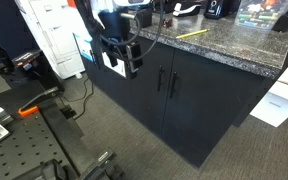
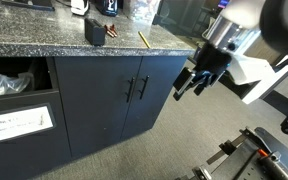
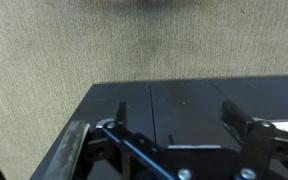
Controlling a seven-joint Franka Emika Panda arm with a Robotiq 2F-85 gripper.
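Observation:
My gripper (image 1: 122, 66) hangs pointing down in front of the dark cabinet (image 1: 199, 112), below counter height. In exterior view 2 the gripper (image 2: 188, 92) is to the right of the cabinet doors (image 2: 94, 105), apart from their two upright black handles (image 2: 131, 90). Both doors look closed. The wrist view has the gripper with its fingers (image 3: 77, 142) spread wide and nothing between them. Beyond them lie a dark panel with a seam (image 3: 189, 97) and the floor. The handles cannot be made out there.
On the speckled countertop (image 1: 239, 48) lie a yellow stick (image 1: 192, 34) and a clear tub (image 1: 259, 12). A black box (image 2: 94, 33) stands there too. An open-topped compartment with clear plastic in it adjoins the doors. The grey floor (image 1: 134, 140) before the cabinet is clear.

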